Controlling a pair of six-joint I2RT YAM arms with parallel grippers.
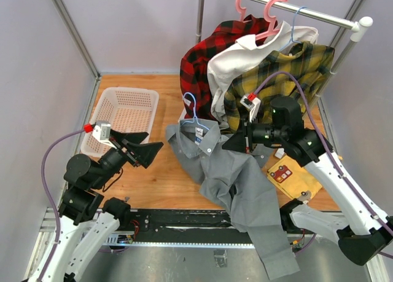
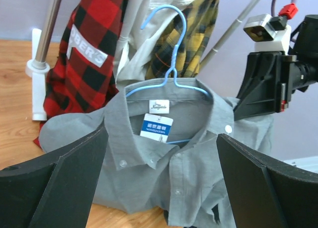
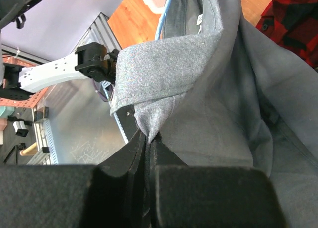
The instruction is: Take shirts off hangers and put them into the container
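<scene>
The grey shirt (image 1: 239,177) hangs from my right gripper (image 1: 233,148), which is shut on its cloth at the shoulder beside the collar. In the right wrist view the pinched fabric (image 3: 154,111) runs down between the fingers. A blue hanger (image 2: 175,54) is still inside the collar, its hook standing free above the neck and its arms passing under the cloth. Tags (image 2: 156,127) show inside the neck opening. To the left of the shirt, my left gripper (image 1: 153,154) stands open and empty, facing the collar; in its own view the fingers (image 2: 64,188) are wide apart.
Behind the shirt, a rail (image 1: 295,10) carries red-checked (image 1: 212,58), white and yellow-checked (image 1: 276,79) shirts. A white basket (image 1: 130,113) sits at the back left. Yellow cloth (image 1: 301,180) lies at the right. Wood between basket and grey shirt is clear.
</scene>
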